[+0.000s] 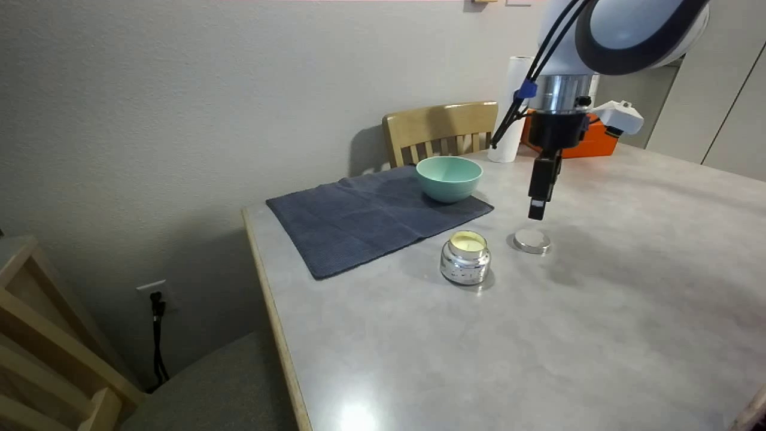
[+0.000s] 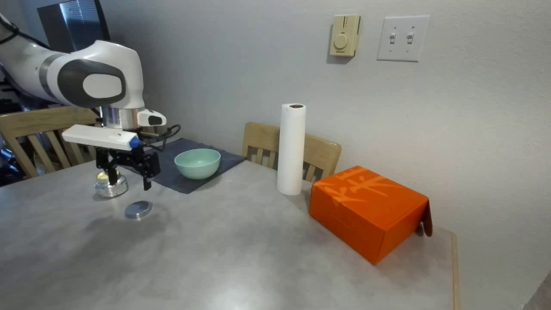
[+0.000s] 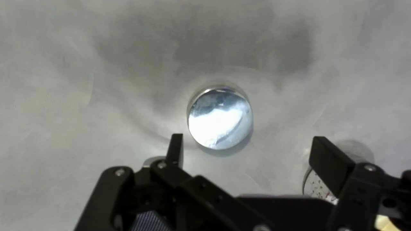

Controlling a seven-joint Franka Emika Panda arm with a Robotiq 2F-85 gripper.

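Observation:
A round silver lid lies flat on the grey table, just right of a silver candle jar with pale yellow wax showing at its top. Above the lid and clear of it hangs my gripper. In the wrist view its black fingers are spread wide, so it is open and empty. The lid appears there ahead of the fingertips, while the jar is partly hidden behind the right finger. Exterior view 2 shows the open gripper over the area between jar and lid.
A mint green bowl stands on a dark blue cloth behind the jar. Farther off are a paper towel roll and an orange box. The table's front and right parts are bare.

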